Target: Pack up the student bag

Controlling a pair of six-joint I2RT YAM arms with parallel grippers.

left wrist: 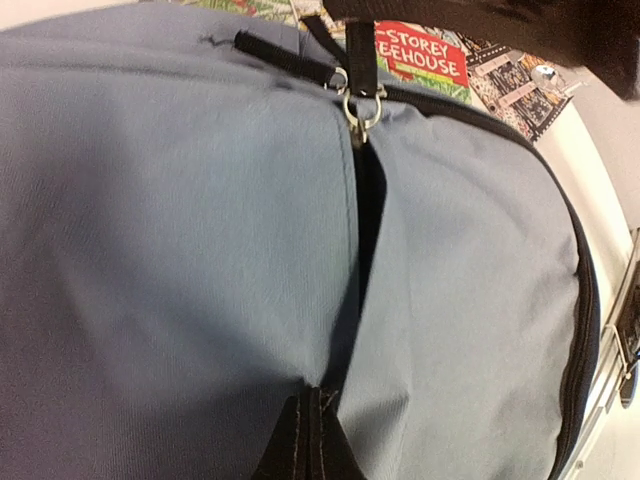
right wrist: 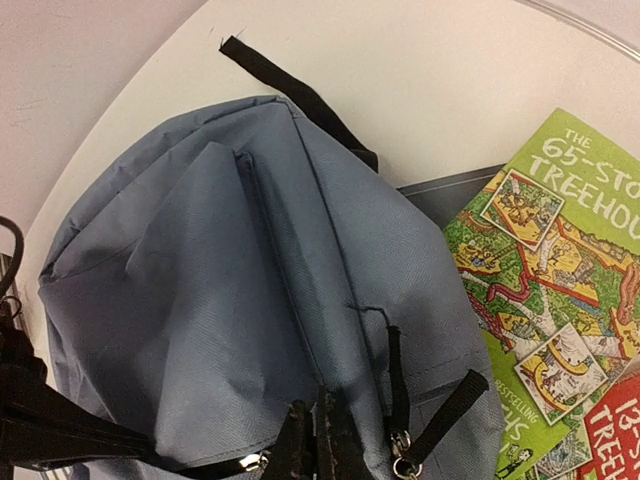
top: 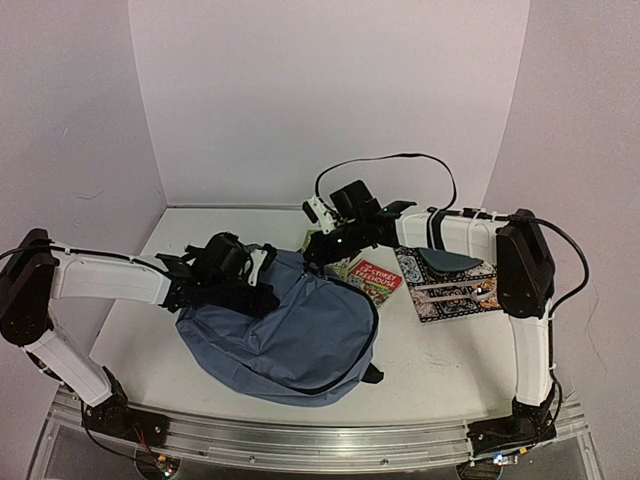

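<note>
A blue-grey bag (top: 290, 345) lies on the table with black zip edging and black straps. My left gripper is shut over the bag's front fabric, by a fold edge; whether cloth lies between its fingers cannot be made out. My right gripper is shut at the bag's upper edge, close to zip pulls (right wrist: 402, 465); its tips are too dark to show anything pinched. Under the right arm, a green book (right wrist: 560, 290) lies beside the bag, with a red book (top: 376, 281) partly over or next to it.
A dark patterned pouch (top: 440, 305) with pale strips lies to the right, a grey-blue item (top: 448, 261) at its upper part. The front right of the table (top: 440, 370) is clear. Both arms reach close together above the bag.
</note>
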